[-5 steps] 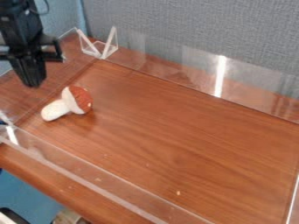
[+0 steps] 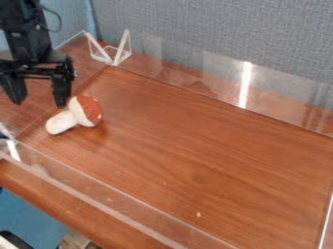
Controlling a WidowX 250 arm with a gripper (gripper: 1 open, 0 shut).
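Note:
My black gripper (image 2: 37, 89) is at the upper left, open, with its dark fingers pointing down above the wooden table (image 2: 208, 165). Below and to its right a toy mushroom (image 2: 84, 111) lies on its side, its red-and-white cap toward the right and its pale stem toward the lower left. The gripper appears apart from it.
Clear plastic walls (image 2: 244, 86) edge the table. A white wire-like object (image 2: 120, 51) stands at the back left corner. The middle and right of the table are clear. A grey padded wall rises behind.
The gripper has shifted and come lower than about a second ago, with its fingers now nearer the mushroom's height in the view. The mushroom has not moved.

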